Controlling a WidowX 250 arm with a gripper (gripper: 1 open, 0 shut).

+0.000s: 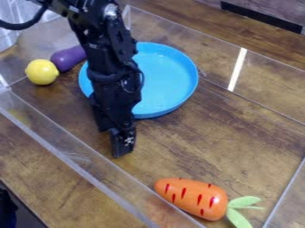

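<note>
The black gripper (117,134) hangs low over the wooden tabletop, in front of the blue plate (172,80), with the arm covering the plate's left part. Its fingers point down near the surface; whether anything lies between them is hard to see. A toy carrot (191,196) with green leaves lies at the lower right. A yellow lemon (42,71) and a purple eggplant (66,58) sit at the upper left.
Clear plastic walls (95,178) border the work area along the left front and right. The middle right of the wooden table is bare.
</note>
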